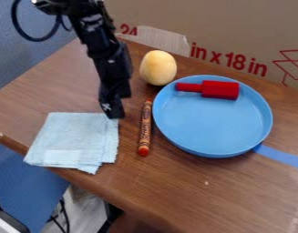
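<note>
My black gripper (112, 102) hangs low over the wooden table at the back edge of a folded light-blue cloth (68, 143); whether its fingers are open or shut is hard to make out. Just right of it lies a long orange crayon (145, 128). A pale yellow egg-shaped object (159, 67) is behind, right of the arm. A blue plate (210, 124) holds a red object with a handle (220, 89) near its rear rim.
A cardboard box (236, 32) stands along the back. Blue tape (282, 157) runs right of the plate. The table's left edge drops away beside the cloth. Bare wood (206, 196) lies at the front right.
</note>
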